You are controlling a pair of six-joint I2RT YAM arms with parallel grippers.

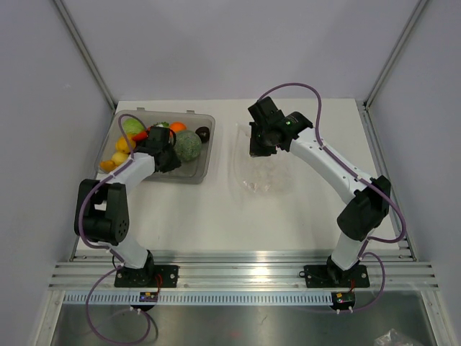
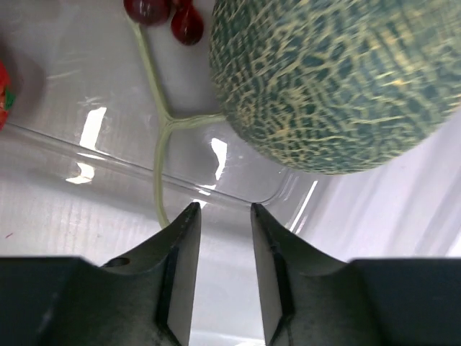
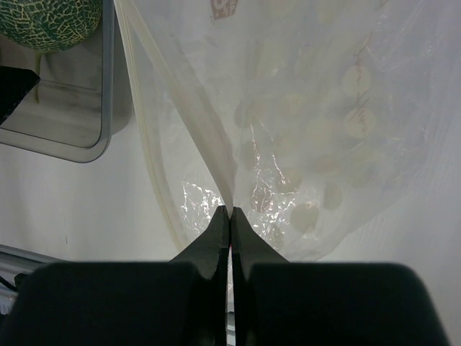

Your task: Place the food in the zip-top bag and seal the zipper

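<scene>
The food bin (image 1: pixel 199 173) at the left holds a netted melon (image 1: pixel 188 146), an orange (image 1: pixel 177 127), a dark avocado (image 1: pixel 203 134), lemons, peppers and other produce. In the left wrist view, my left gripper hangs over the bin just below the melon (image 2: pixel 331 79), fingers slightly apart and empty; dark grapes (image 2: pixel 186 25) lie behind, by the melon's green stem. The clear zip top bag (image 3: pixel 324 130) lies at the centre right of the table. My right gripper is shut at the bag's zipper strip, apparently pinching its edge.
The white table (image 1: pixel 194 220) is clear between the bin and the front rail. Grey walls bound the workspace, and metal rails run along its sides and front.
</scene>
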